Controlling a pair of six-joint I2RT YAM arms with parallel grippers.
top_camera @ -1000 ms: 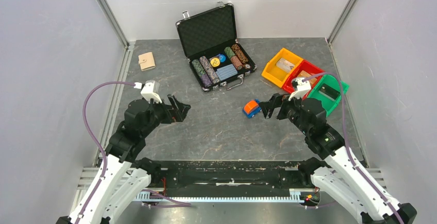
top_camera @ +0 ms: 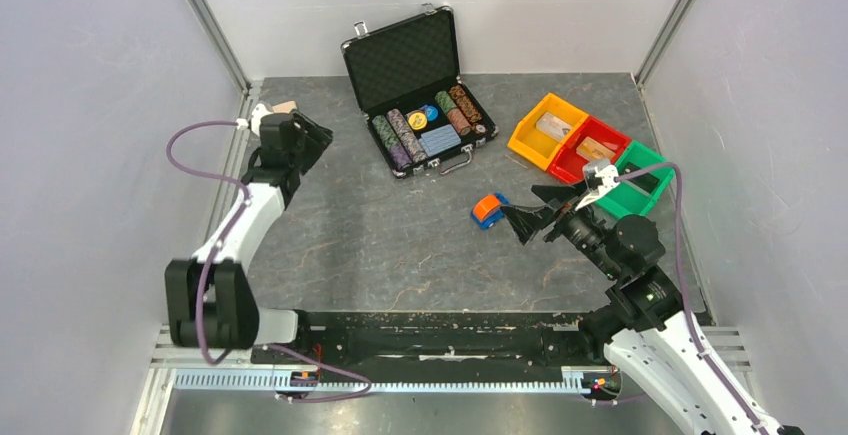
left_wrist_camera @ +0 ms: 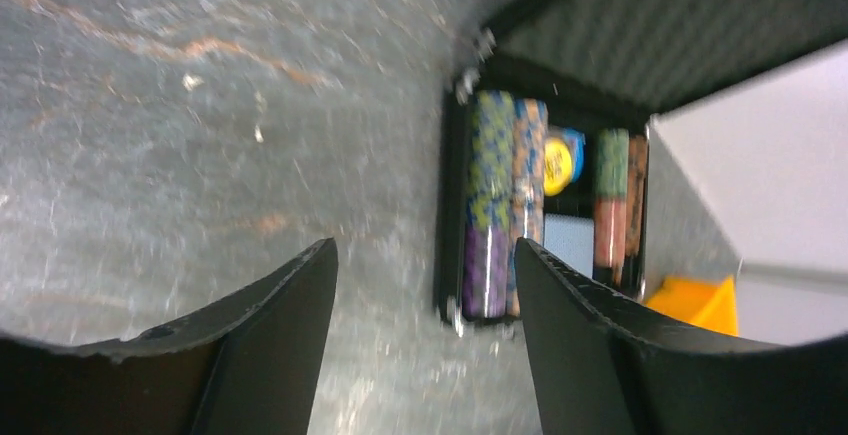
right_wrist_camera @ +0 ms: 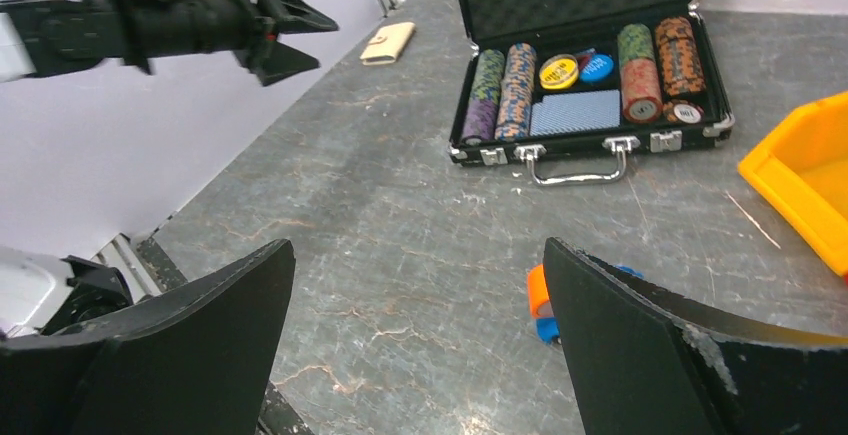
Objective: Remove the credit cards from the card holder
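The beige card holder (right_wrist_camera: 388, 43) lies shut on the far left of the table in the right wrist view. From above, just an edge of the card holder (top_camera: 284, 107) shows behind my left arm. Blue-backed playing cards are visible in the open poker case. My left gripper (top_camera: 322, 141) hovers near the holder, on its near right side, apart from it; its fingers (left_wrist_camera: 290, 300) stand apart with nothing between them. My right gripper (top_camera: 519, 217) is open and empty over the right half of the table, beside a toy car (top_camera: 488, 210).
An open black case (top_camera: 430, 135) with poker chips stands at the back centre. Yellow (top_camera: 528, 142), red (top_camera: 567, 167) and green (top_camera: 622, 200) bins sit at the right, near my right arm. The table's front middle is clear.
My left arm has swung back and left, its gripper now covering most of the card holder from above. The right arm has shifted only slightly.
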